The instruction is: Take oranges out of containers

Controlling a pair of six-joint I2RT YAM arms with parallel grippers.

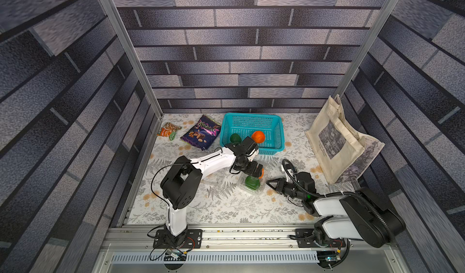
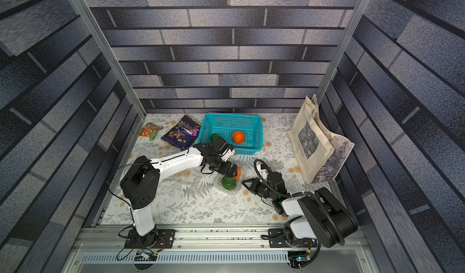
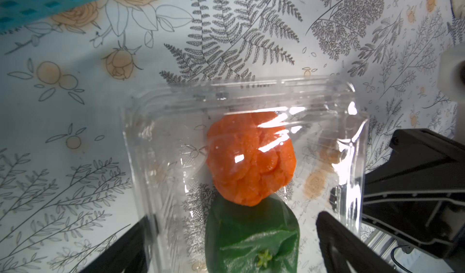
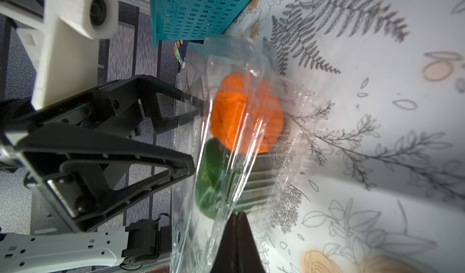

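A clear plastic container (image 3: 145, 142) on the table holds an orange fruit (image 3: 249, 156) and a green pepper (image 3: 251, 239). My left gripper stands open over it, one finger at each side of the pepper. My right gripper (image 1: 270, 184) is shut beside the container's right side, with nothing seen between its fingers. A teal basket (image 1: 278, 132) behind holds another orange (image 1: 258, 137) and a dark green round item (image 1: 235, 137).
A navy snack bag (image 1: 198, 132) and a small orange packet (image 1: 167, 130) lie at back left. A cream tote bag (image 1: 329, 142) stands at right. The front-left table is clear.
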